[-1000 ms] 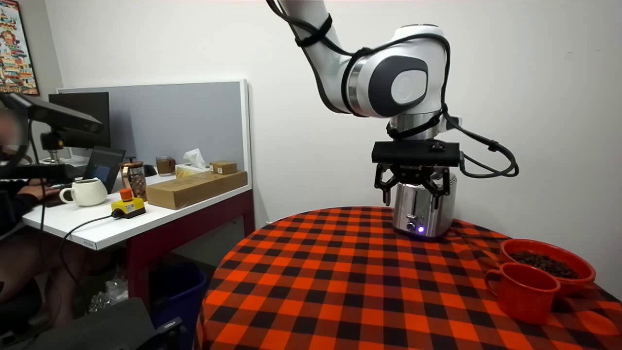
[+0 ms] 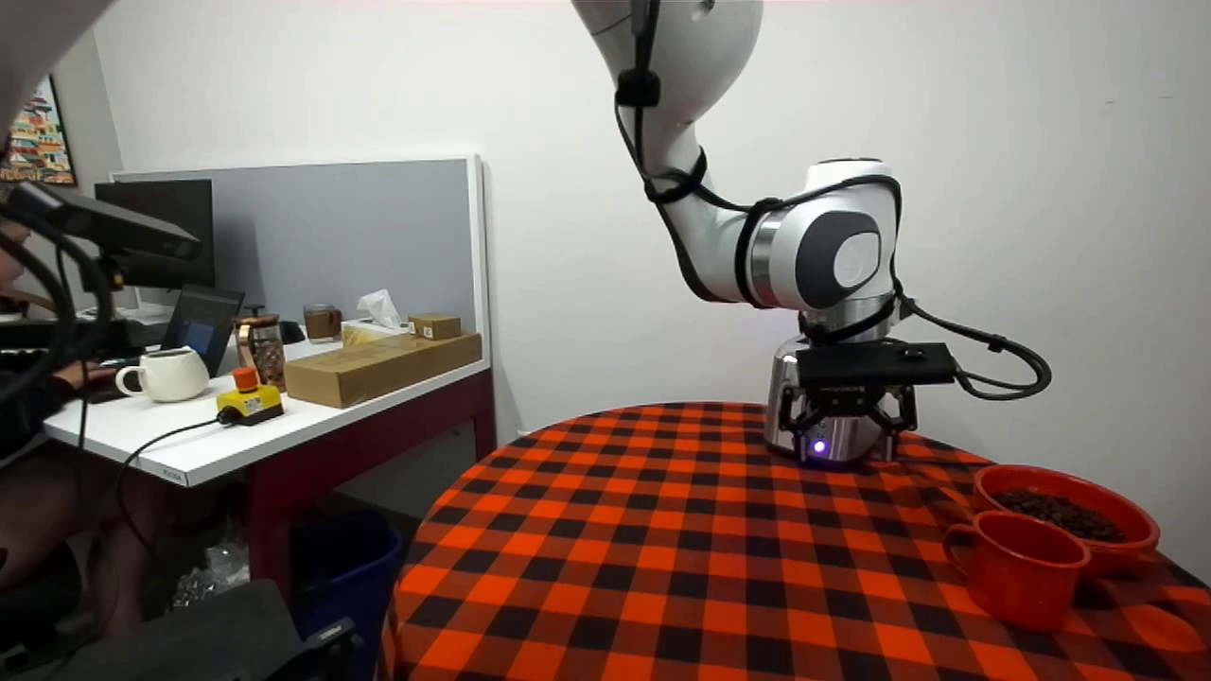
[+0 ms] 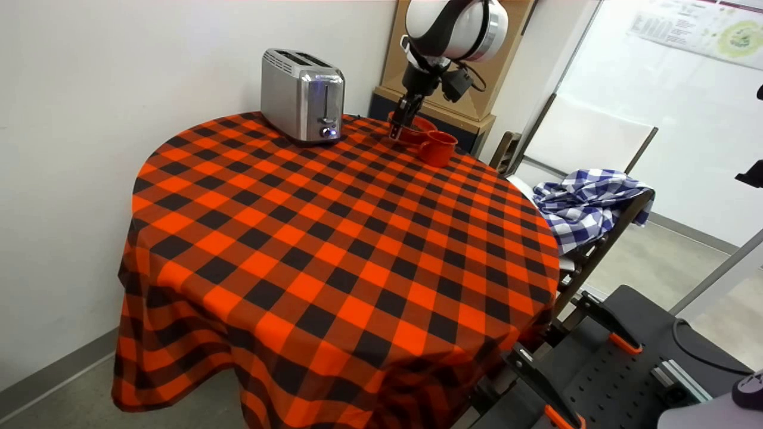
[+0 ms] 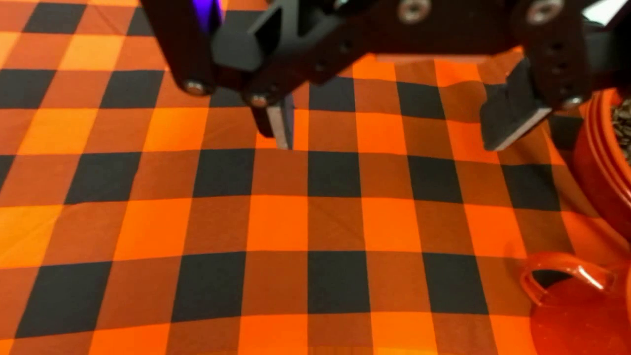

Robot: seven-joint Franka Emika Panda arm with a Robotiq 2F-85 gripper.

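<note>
My gripper stands open with nothing between its fingers. In exterior view 1 it is in front of the silver toaster and hides much of it; exterior view 2 shows the two well apart. A red mug is upright at the right, its handle pointing left. Right behind the mug, a red bowl holds small dark pieces. In the wrist view the open fingers hang above bare cloth, the bowl lies at the right edge, and the mug is cut off at lower right.
A red and black checked cloth covers the round table, whose middle and front are clear. A wall stands close behind the toaster. Cardboard boxes rise behind the bowl, and a chair with a blue checked cloth is beside the table.
In exterior view 1 my gripper has moved down and to the right, covering more of the toaster. It is open in both frames. Mug, bowl and toaster have stayed put.
</note>
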